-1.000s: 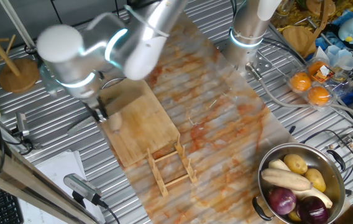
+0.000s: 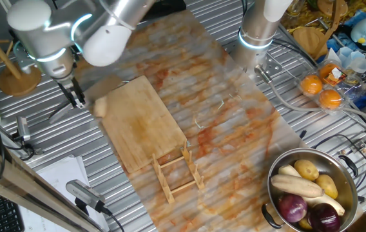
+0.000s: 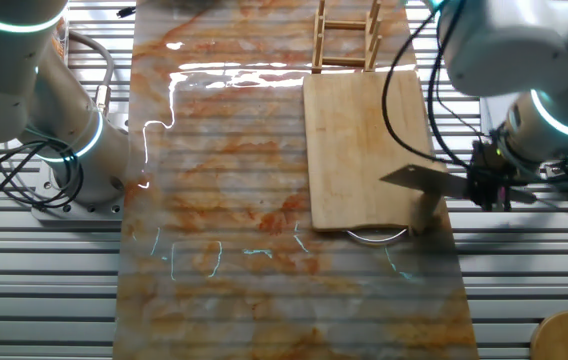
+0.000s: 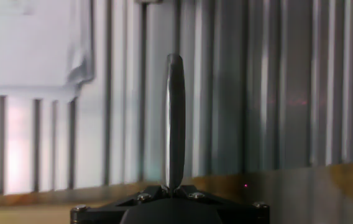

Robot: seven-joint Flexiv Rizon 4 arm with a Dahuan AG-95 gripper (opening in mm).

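Note:
A flat metal knife is clamped in my gripper [image 2: 78, 103], seen edge-on as a narrow upright strip in the wrist view, where the knife [image 4: 175, 118] rises from between the fingertips. Its broad blade [image 3: 419, 179] reaches over the cutting board's corner in exterior view 2, and a thinner end sticks out on the gripper's far side. A blurred tan piece [image 2: 100, 106] shows beside the blade; whether it belongs to the knife I cannot tell. The wooden cutting board [image 2: 141, 125] lies bare on the marbled mat.
A small wooden rack [image 2: 178, 174] adjoins the board's end. In a steel pot [image 2: 274, 193] lie potatoes, purple vegetables and long pale roots. My arm's base [image 3: 79, 150] stands across the mat [image 3: 234, 200], whose middle is clear. A round wooden stand [image 2: 19, 80] is near my arm.
The arm has swung toward the left of exterior view 1, carrying the knife and the tan piece from over the board out to its edge. Board, rack and pot have stayed put.

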